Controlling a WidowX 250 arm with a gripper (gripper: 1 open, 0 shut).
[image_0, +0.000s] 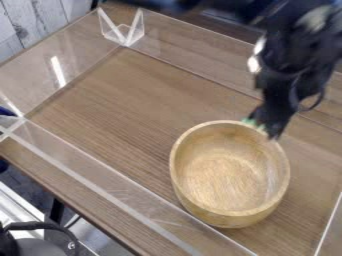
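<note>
A round wooden bowl stands empty on the brown table. My gripper is a motion-blurred dark shape above and behind the bowl at the upper right; whether its fingers are open or shut is unclear. A small green object shows faintly at the bowl's back rim, partly hidden by the blur.
Clear plastic edging runs along the table's left and back. A clear plastic bracket sits at the back left. The table left of the bowl is bare.
</note>
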